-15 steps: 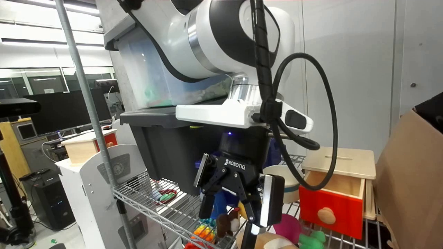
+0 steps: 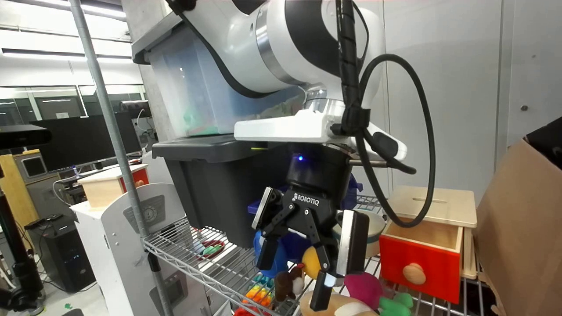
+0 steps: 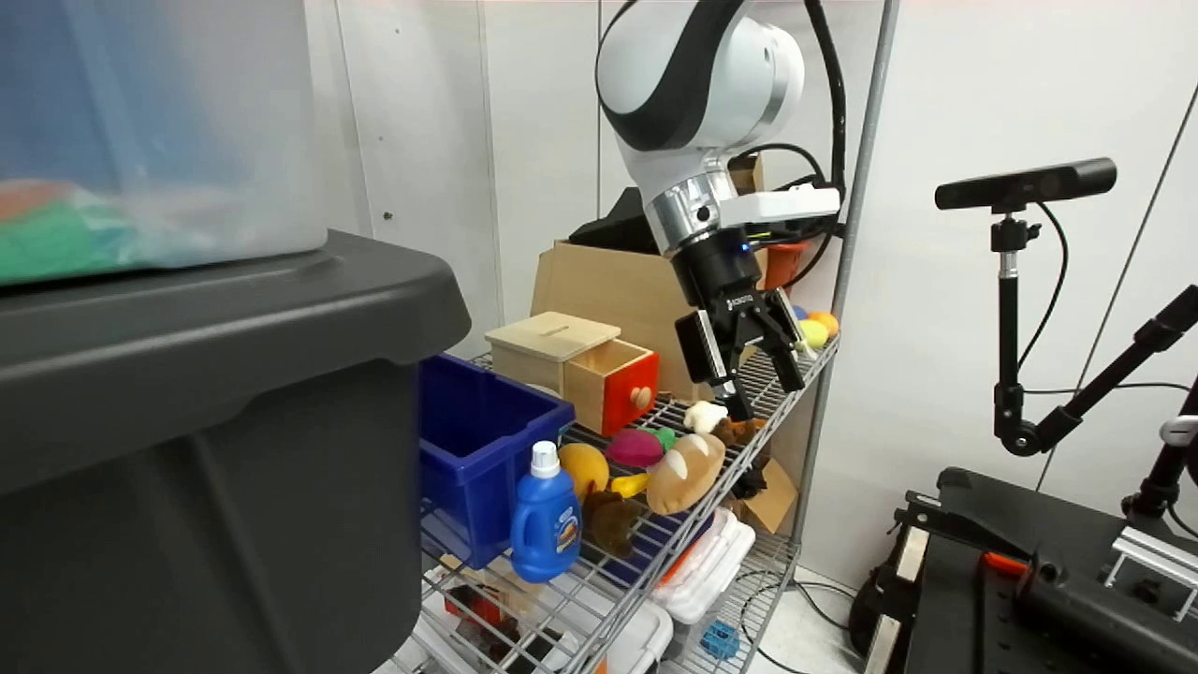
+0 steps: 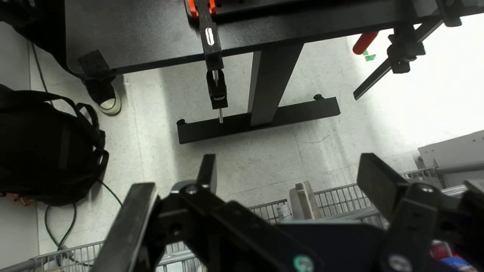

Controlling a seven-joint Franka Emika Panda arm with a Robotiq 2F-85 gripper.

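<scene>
My gripper (image 2: 295,276) hangs above the wire shelf with its fingers wide apart and nothing between them. In the wrist view, the two black fingers (image 4: 207,171) stand far apart over bare floor (image 4: 245,167) beyond the shelf edge. A wooden box (image 2: 434,202) has its red-fronted drawer (image 2: 437,263) pulled out, to the gripper's right in exterior view 1. Below the gripper lie a bread-shaped toy (image 3: 687,474), a magenta toy (image 3: 635,448) and a blue bottle (image 3: 547,522) with a white cap. The open drawer looks empty where its inside shows.
A dark blue bin (image 3: 483,449) stands behind the bottle. The large black tote (image 2: 210,184) rises beside the arm, and a cardboard sheet (image 2: 519,226) borders the drawer box. A metal pole (image 2: 113,126) marks the shelf's corner. Loose toys crowd the shelf.
In exterior view 1 the arm and gripper have risen and shifted slightly right, with the fingers still apart. The drawer and toys have not visibly moved.
</scene>
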